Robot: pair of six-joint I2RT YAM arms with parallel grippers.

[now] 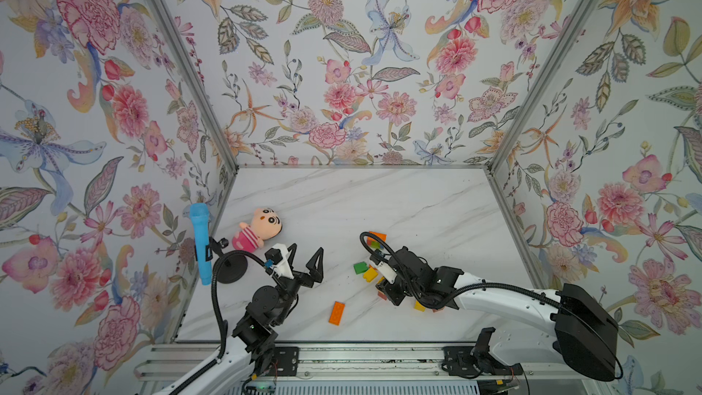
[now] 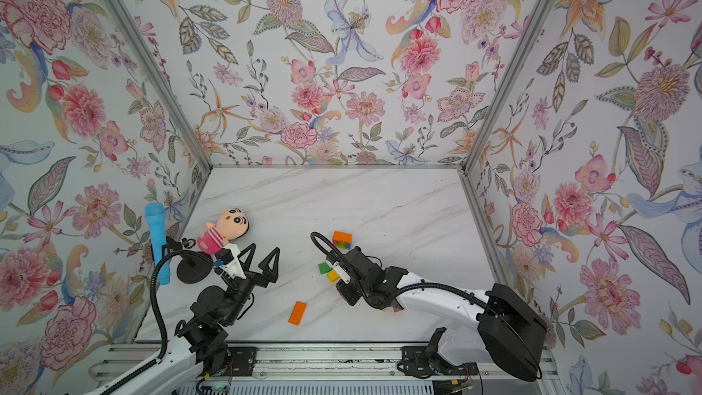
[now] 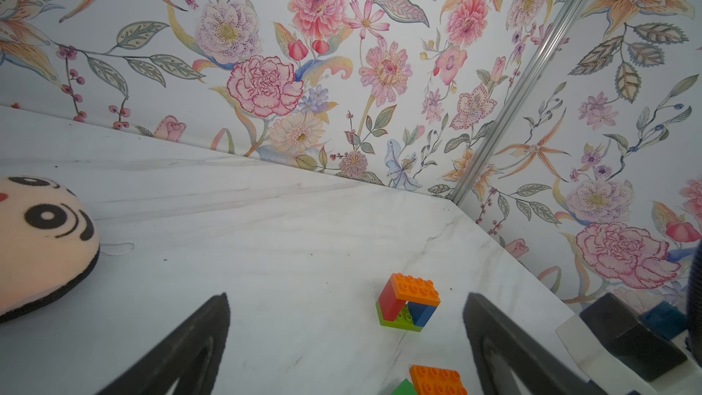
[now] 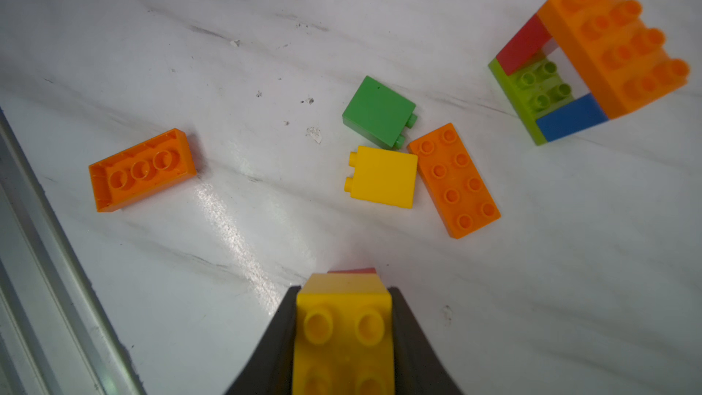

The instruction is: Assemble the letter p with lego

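The partly built figure (image 4: 581, 58) has a light green base, red and blue bricks as sides and an orange brick on top, with an opening in the middle. My right gripper is shut on a yellow brick (image 4: 343, 329), above the table and right of the figure's near side. A red brick (image 4: 354, 271) peeks out from behind the yellow one, mostly hidden. Whether they touch, I cannot tell. Over the left side of the table, my left gripper (image 1: 307, 254) stands open and empty, its dark fingers (image 3: 197, 329) wide apart.
Loose on the table lie a green brick (image 4: 378, 111), a yellow brick (image 4: 384, 177), an orange brick (image 4: 453, 180) and another orange one (image 4: 142, 169) near the front edge. A doll (image 1: 257, 230) and a blue microphone (image 1: 201, 241) stand left. The back is clear.
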